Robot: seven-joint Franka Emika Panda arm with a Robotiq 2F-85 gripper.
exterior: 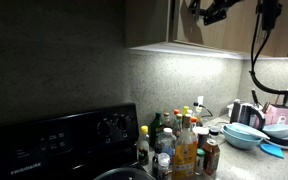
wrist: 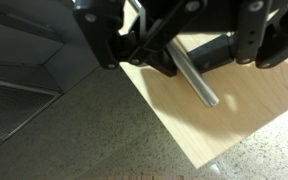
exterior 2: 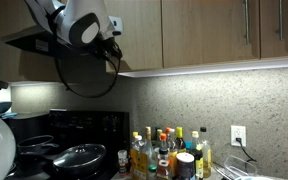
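Observation:
The wrist view shows a silver bar handle (wrist: pixel 197 82) running along a light wooden cabinet door (wrist: pixel 214 120). My gripper is shut on this handle, its dark fingers (wrist: pixel 218 52) on either side of the bar, whose lower end sticks out past them. In exterior view 2 the gripper (exterior 2: pixel 113 38) reaches in at the upper cabinet (exterior 2: pixel 139 40) from the left. Only part of the gripper (exterior: pixel 206 14) shows at the top of exterior view 1, against the cabinet front.
Several bottles (exterior: pixel 186 150) crowd the counter below the cabinet, beside the black stove (exterior: pixel 54 150). A covered pan (exterior 2: pixel 79 157) sits on the stove. Blue bowls (exterior: pixel 246 133) stand farther right. Air below the cabinet is free, apart from a hanging cable (exterior: pixel 252 75).

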